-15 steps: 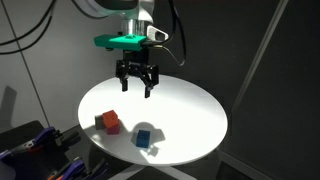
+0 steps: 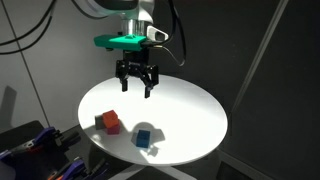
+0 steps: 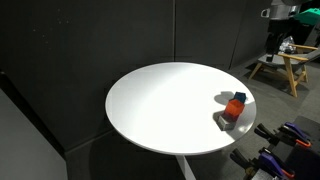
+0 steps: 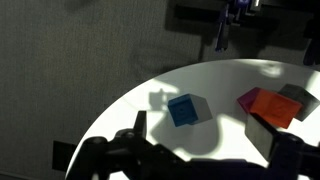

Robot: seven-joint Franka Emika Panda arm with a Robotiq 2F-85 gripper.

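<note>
My gripper (image 2: pixel 137 93) hangs well above the white round table, fingers spread wide and nothing between them. Below it, near the table's front edge, lies a blue block (image 2: pixel 143 138). To its left in exterior view 1 is a red block (image 2: pixel 111 121), with a grey block (image 2: pixel 99 122) close behind it. From the wrist, the blue block (image 4: pixel 183 110) shows beyond the open fingers, between them. The red block (image 4: pixel 274 108) is at the right there, beside the grey block (image 4: pixel 301 98). Exterior view 2 has the gripper (image 3: pixel 280 55) at the far right, away from the blocks.
Most of the white table (image 3: pixel 160 100) is bare. Its edge (image 4: pixel 95 130) curves close past the blue block in the wrist view. A wooden chair (image 3: pixel 297 70) stands behind the arm at the right. Dark stand legs (image 2: pixel 75 170) sit at the lower left.
</note>
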